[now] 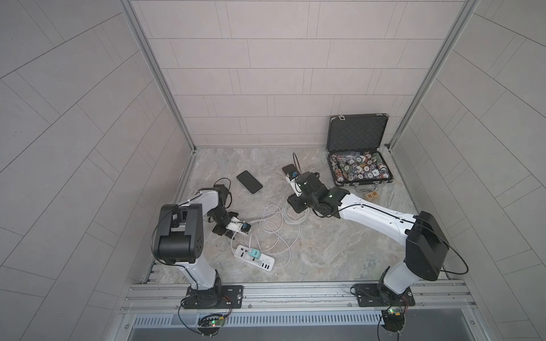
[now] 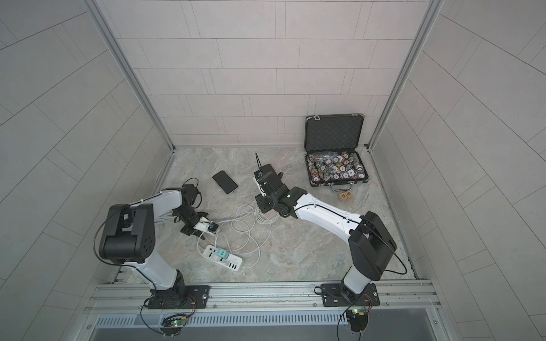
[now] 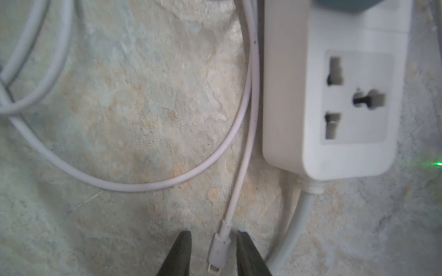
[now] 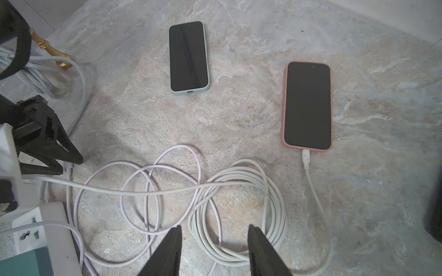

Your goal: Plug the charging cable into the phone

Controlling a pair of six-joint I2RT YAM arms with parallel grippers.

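Observation:
In the left wrist view the white charging cable's plug (image 3: 218,251) lies on the tabletop. My left gripper straddles it with open fingers, and a gap shows on both sides of the plug. A dark-screened phone in a pale case (image 4: 188,57) lies flat in the right wrist view, its port end toward the coiled cables. To its right, a pink-cased phone (image 4: 307,105) has a white cable seated in its lower end. My right gripper stands open above the cables, nothing between its fingers.
A white power strip (image 3: 350,156) sits beside the plug, carrying a teal adapter (image 1: 254,253). Loops of white cable (image 4: 234,174) cover the table's middle. An open case of chips (image 1: 361,166) stands at the back right. Bare table surrounds the pale phone.

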